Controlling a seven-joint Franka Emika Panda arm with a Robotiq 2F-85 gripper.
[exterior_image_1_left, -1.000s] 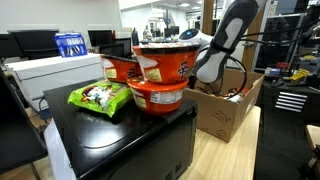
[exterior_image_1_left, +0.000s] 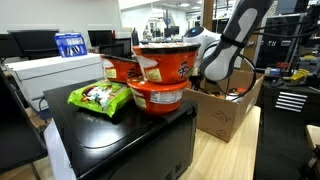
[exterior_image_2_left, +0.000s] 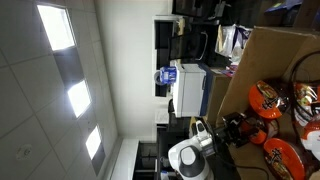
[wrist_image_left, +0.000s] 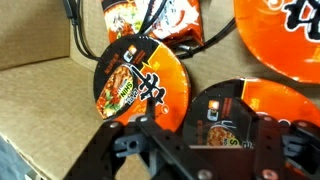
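Note:
In the wrist view, my gripper is over round noodle-bowl lids, its two dark fingertips apart with no object seen held between them. Under the left finger lies an orange and black lid (wrist_image_left: 122, 88). A second such lid (wrist_image_left: 270, 98) sits below and right of the gap, and an orange lid (wrist_image_left: 285, 35) fills the upper right corner. In exterior view 2 the gripper (exterior_image_2_left: 232, 128) is low inside the cardboard box (exterior_image_2_left: 268, 55), close to a bowl. The arm (exterior_image_1_left: 232, 35) reaches down into that box in exterior view 1, where its fingertips are hidden.
Red noodle bowls (exterior_image_1_left: 158, 95) are stacked on a black cabinet (exterior_image_1_left: 95, 135), beside a green packet (exterior_image_1_left: 100, 96). Inside the box, an orange packet (wrist_image_left: 160, 20) and black cables lie near the bowls. The box walls stand close around the gripper.
The arm's visible links have shifted down and to the right in exterior view 1. The stacked bowls and the green packet on the cabinet are unmoved.

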